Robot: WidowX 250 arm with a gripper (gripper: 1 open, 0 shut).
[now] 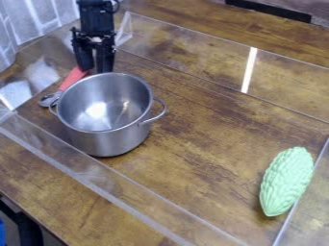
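A black robot gripper (92, 61) hangs at the upper left, low over a red-handled utensil (69, 79) that lies behind the steel pot (106, 127). The utensil's metal end shows by the pot's left side. The fingers are dark and small, so I cannot tell whether they hold the handle. The two-handled pot stands upright on the wooden counter (193, 154). A pale green ridged object (286, 181) lies at the right.
Clear plastic edges (278, 101) border the work area on several sides. The middle and back of the counter are clear. A patterned pale wall stands at the far left.
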